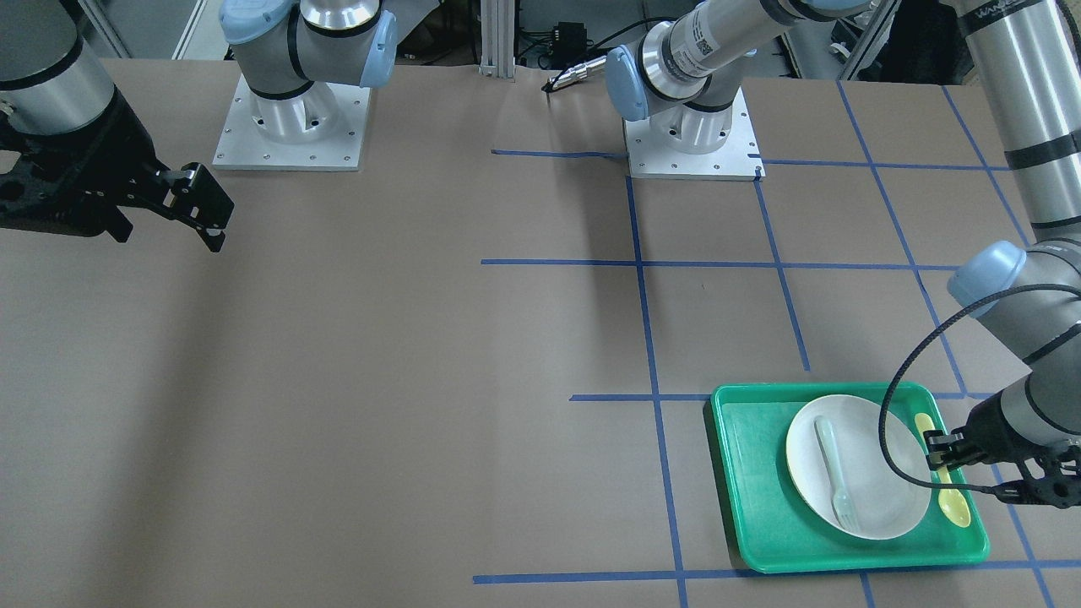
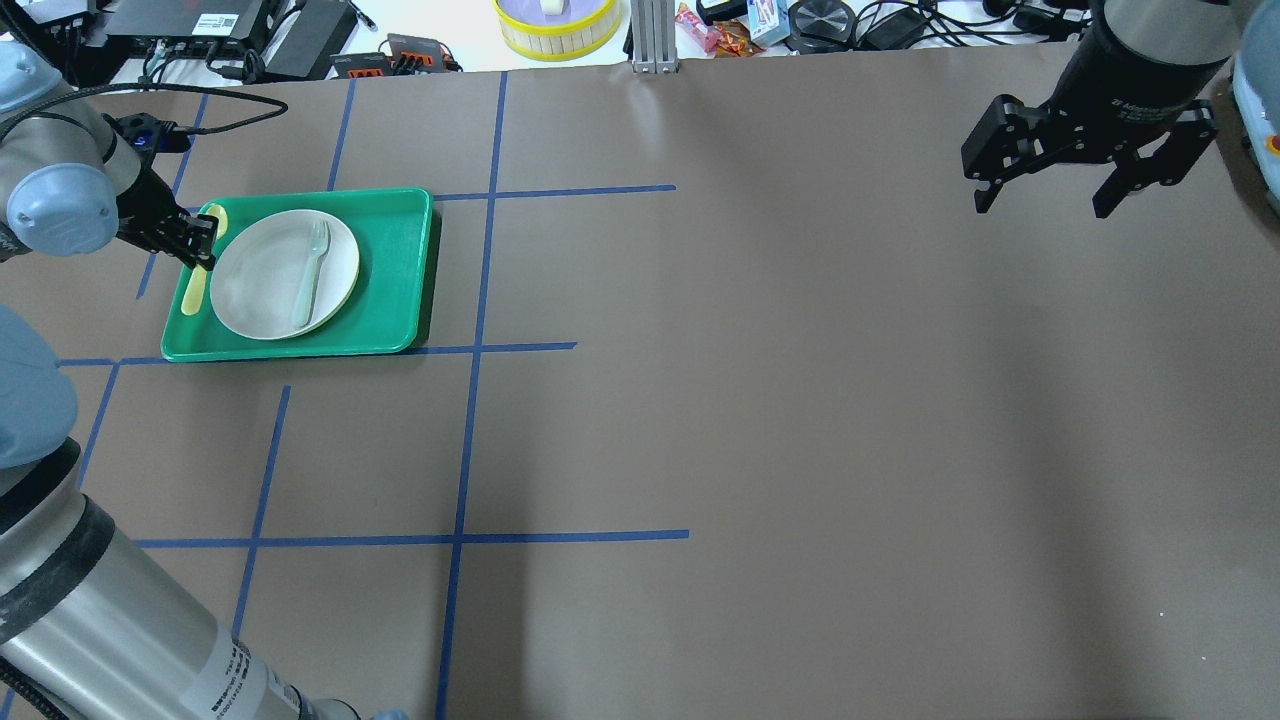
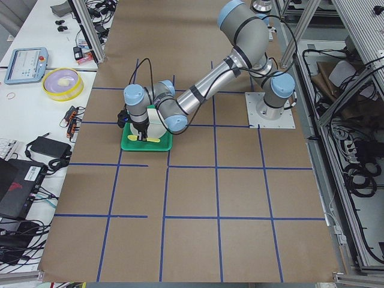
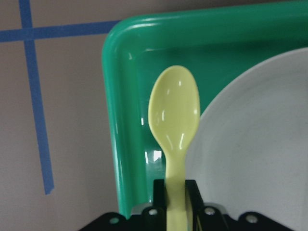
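My gripper is shut on the handle of a pale yellow spoon [image 4: 173, 110], held over the edge of the green tray [image 4: 120, 86] beside the white plate [image 4: 255, 139]. In the front view the gripper [image 1: 937, 454] and spoon [image 1: 953, 505] are at the tray's right side. A pale cutlery piece, seen as a fork in the top view [image 2: 308, 274], lies on the plate.
Blue tape lines [image 1: 649, 334] mark the tabletop. Other robot arms stand at the back and left, one black end tool [image 1: 192, 203] hanging at the front view's left. The middle of the table is clear.
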